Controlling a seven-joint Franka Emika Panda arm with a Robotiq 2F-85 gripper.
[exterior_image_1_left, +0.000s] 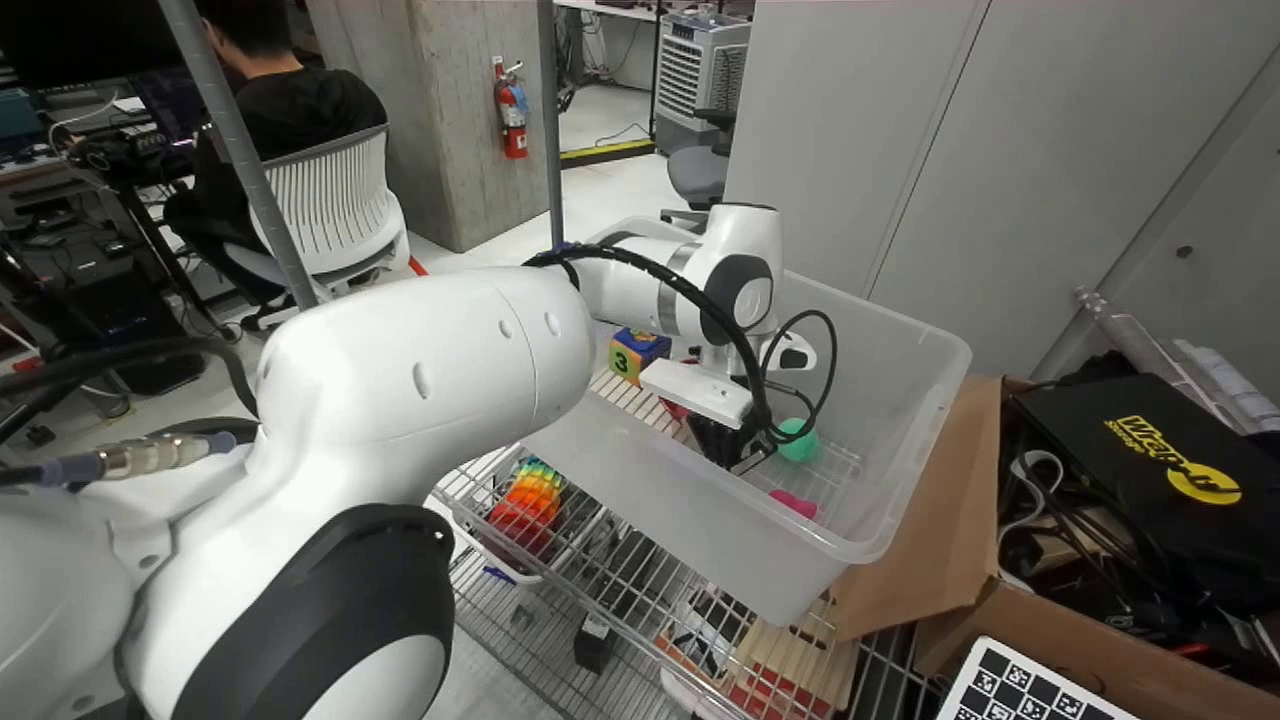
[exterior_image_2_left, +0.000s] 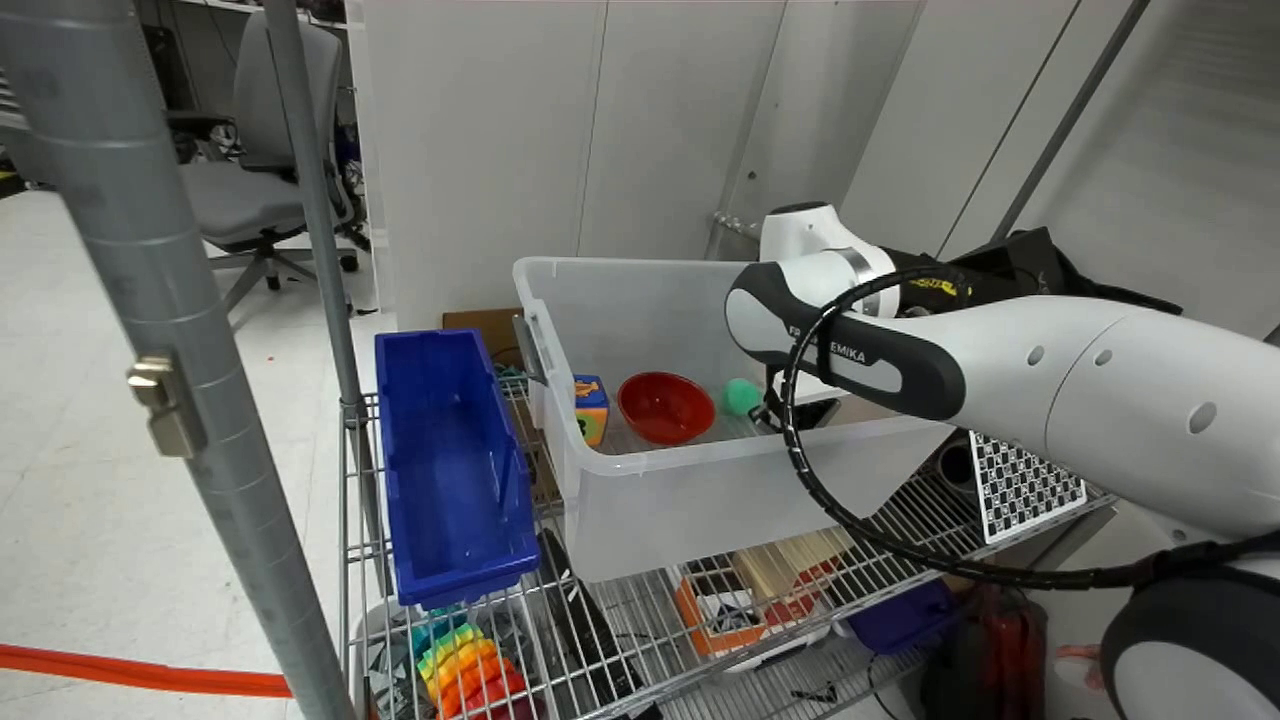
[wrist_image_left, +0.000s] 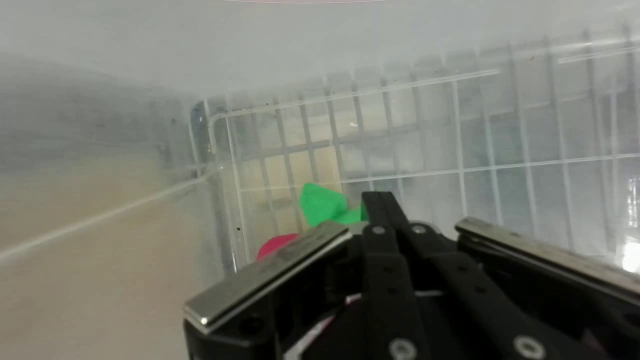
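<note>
My gripper is shut, its black fingers pressed together with nothing between them. Just past the fingertips in the wrist view, a green object lies on the clear bin's floor, partly hidden behind them. Left of it a pink object peeks out above the gripper's metal side plate. In exterior view 1 the green thing shows as a rounded lump beside the gripper, and the pink piece lies nearer the bin's front wall. I hang inside the translucent bin, above its floor.
A red bowl and a blue-and-orange number block sit in the bin's other half. Outside stand a blue tray on the wire rack and an open cardboard box. Bin walls surround my gripper.
</note>
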